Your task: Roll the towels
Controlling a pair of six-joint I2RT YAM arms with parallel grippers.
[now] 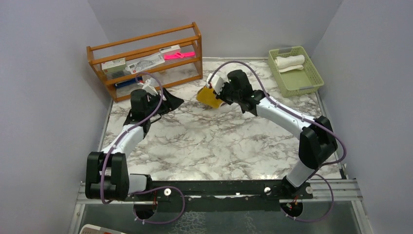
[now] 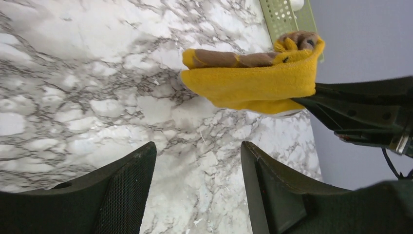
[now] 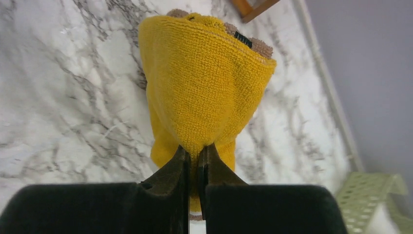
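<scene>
A yellow towel [image 1: 208,97] with brown parts shows near the back middle of the table. My right gripper is shut on its bunched middle, and the cloth hangs in folds on both sides. From the left wrist view, the folded towel [image 2: 253,80] appears raised off the marble, its brown part showing along the top edge of the yellow. Well apart from it, on the left side, my left gripper has its fingers spread with only bare table between them. In the green basket [image 1: 304,85] lies a white towel [image 1: 290,62], rolled or folded.
A wooden rack [image 1: 146,57] holding boxes and a pink item stands at the back left. The basket sits in the back right corner. Much of the middle and front of the marble table [image 1: 209,151] is clear.
</scene>
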